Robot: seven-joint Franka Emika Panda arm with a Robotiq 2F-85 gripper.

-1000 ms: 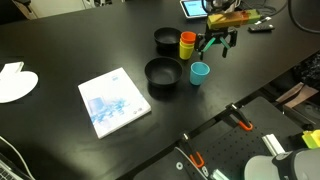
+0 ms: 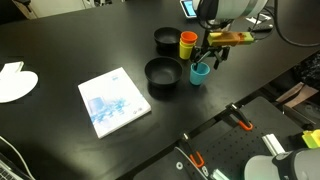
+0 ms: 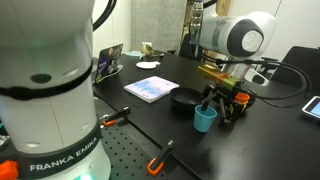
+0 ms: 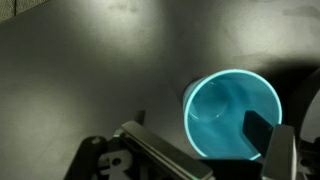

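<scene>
A light blue cup [image 2: 199, 75] stands upright on the dark table, its opening facing up and empty in the wrist view. Just above it hangs my gripper [image 2: 213, 60], fingers apart. Seen from the wrist, one of the fingers [image 4: 258, 133] appears over the cup's mouth near the right rim, while the other lies outside the left rim of the blue cup [image 4: 205, 125]. Nothing is gripped. How high the fingertips sit over the rim is hard to tell.
Beside the cup is a black bowl [image 2: 163, 73]; a second dark bowl [image 2: 168, 38] and an orange and yellow cup [image 2: 187, 45] stand behind. A white-and-blue book [image 2: 113, 102] and a white plate [image 2: 15, 86] lie leftward. Table in front of the book is bare.
The arm has moved left and toward the camera in exterior view 1, coming down close over the blue cup. The cup and other objects have stayed put.
</scene>
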